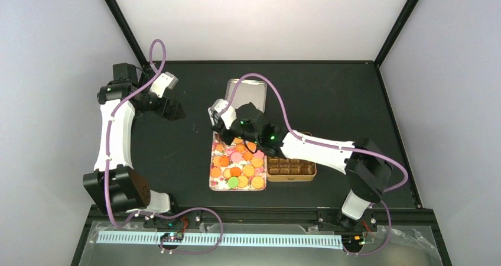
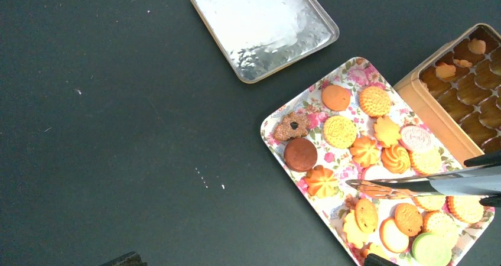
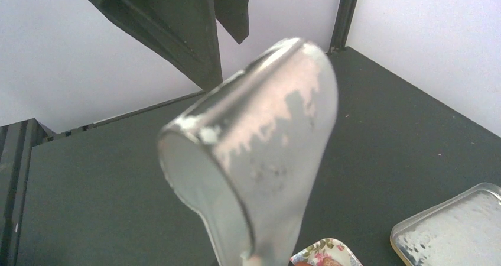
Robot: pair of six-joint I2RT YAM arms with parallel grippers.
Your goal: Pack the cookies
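Note:
Many cookies of different shapes and colours lie on a flowered tray (image 1: pixel 211 177), including a chocolate cookie (image 2: pixel 301 154) and a green one (image 2: pixel 431 249). My right gripper (image 1: pixel 220 137) is over the tray's far left part, with black fingers (image 2: pixel 490 201) on either side of metal tongs (image 2: pixel 467 187). The tongs' tips lie among the cookies in the left wrist view; whether one is between them cannot be told. One curved blade of the tongs fills the middle of the right wrist view. Off to the left, my left gripper (image 1: pixel 176 110) stands open and empty.
A box (image 1: pixel 291 178) with brown compartments stands right of the cookie tray, partly beneath the right arm. Small orange patches (image 2: pixel 446 71) show in its farther compartments. Behind the cookies lies a bare silver tray (image 1: pixel 253 94). Black table on the left and far right is clear.

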